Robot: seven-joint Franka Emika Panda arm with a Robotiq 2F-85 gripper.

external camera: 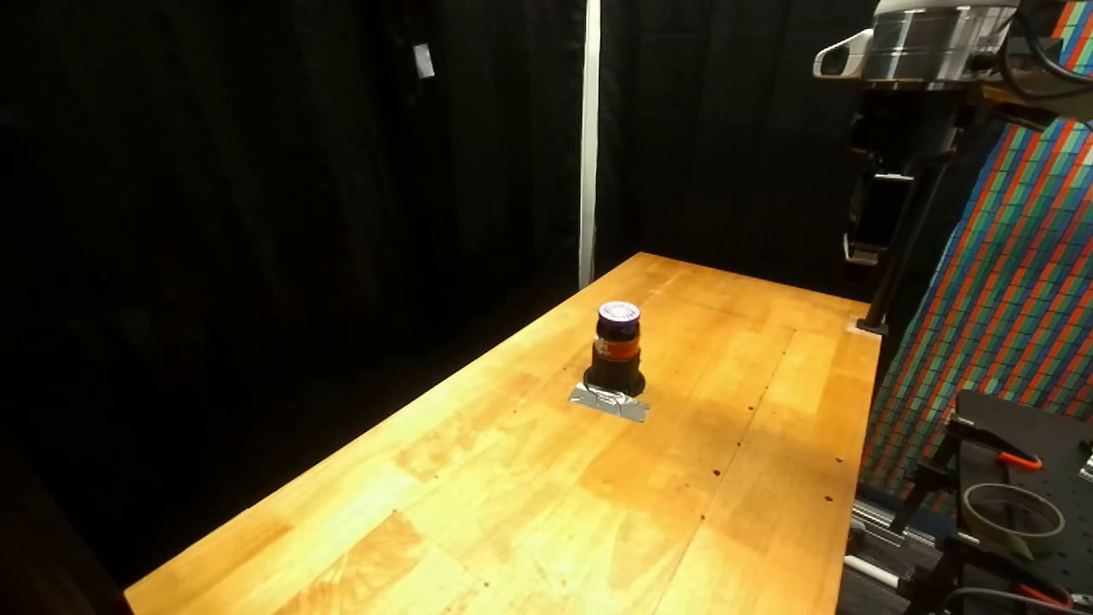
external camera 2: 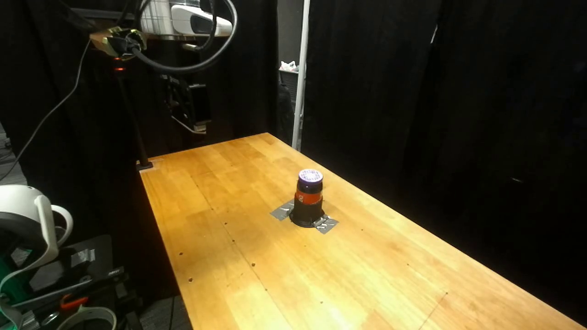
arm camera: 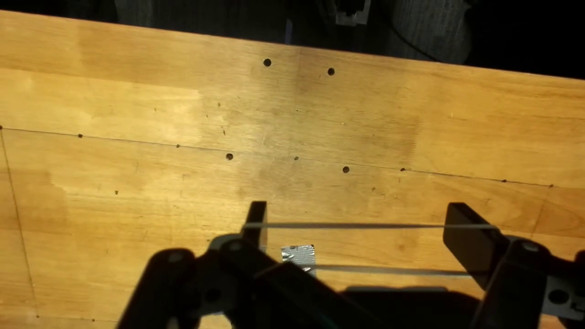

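A dark jar [external camera: 616,330] with an orange label and a pale purple lid stands upright in a black round holder [external camera: 616,374], which silver tape [external camera: 610,401] fixes to the wooden table. From the opposite side the same jar [external camera 2: 309,189] also shows whole. High over the table's right edge, well away from the jar, hangs my gripper [external camera: 866,253]. Seen from the wrist, my gripper is open, its black fingers wide apart with only two thin grey bands stretched across the gap. The jar itself does not show in that view; a piece of tape [arm camera: 299,255] does.
The wooden table [external camera 2: 220,159] is otherwise bare, with a few small holes. A thin black pole [external camera 2: 135,121] is fixed at its far corner. Beside the table, a black side cart [external camera: 1025,430] carries a tape roll [external camera: 1012,512].
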